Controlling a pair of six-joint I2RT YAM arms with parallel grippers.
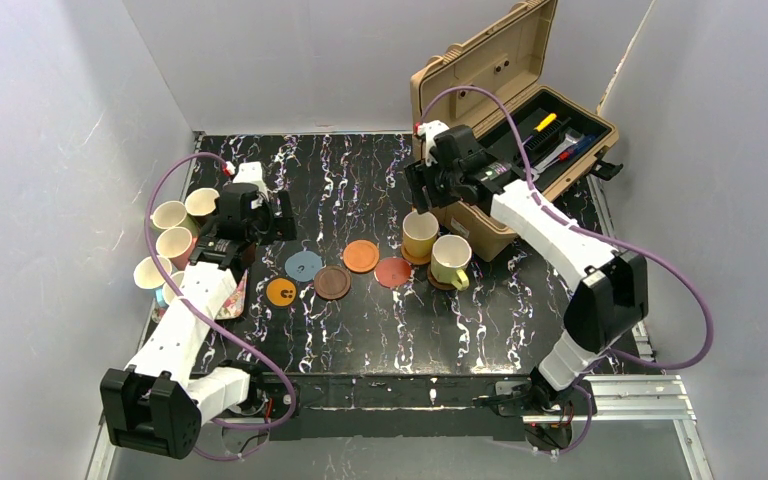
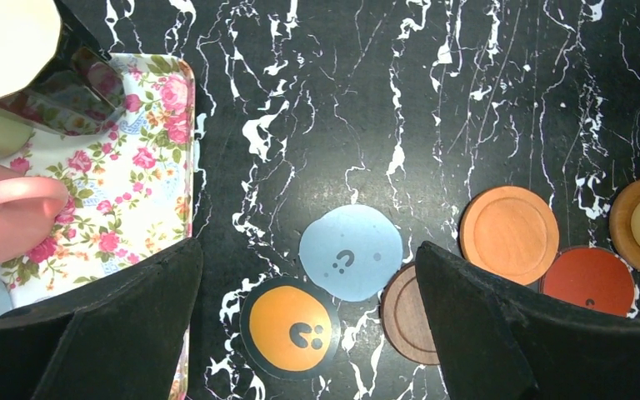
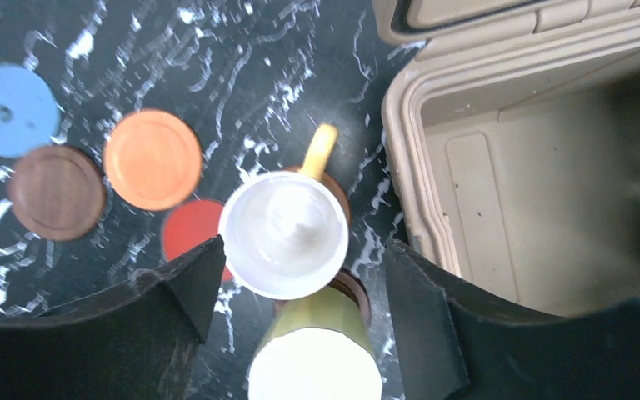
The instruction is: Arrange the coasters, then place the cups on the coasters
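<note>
A yellow cup (image 1: 420, 232) stands on an orange-brown coaster (image 1: 416, 257), its handle pointing to the back in the right wrist view. Just in front and to its right, a yellow-green cup (image 1: 450, 258) rests on a dark brown coaster (image 1: 440, 284). My right gripper (image 1: 423, 190) is above and behind the yellow cup, its fingers (image 3: 429, 308) apart, with no cup held between them. Over bare table near the tray, my left gripper (image 1: 285, 217) hangs open and empty. Bare coasters lie mid-table: blue (image 2: 352, 252), yellow (image 2: 290, 327), brown (image 1: 332, 283), orange (image 1: 361, 256) and red (image 1: 393, 272).
Several cups crowd a floral tray (image 2: 154, 200) at the left, among them a pink cup (image 2: 8, 208) and a black cup (image 2: 75, 83). A tan toolbox (image 1: 480, 232) with its lid raised fills the back right, close to my right gripper. Back-middle table is clear.
</note>
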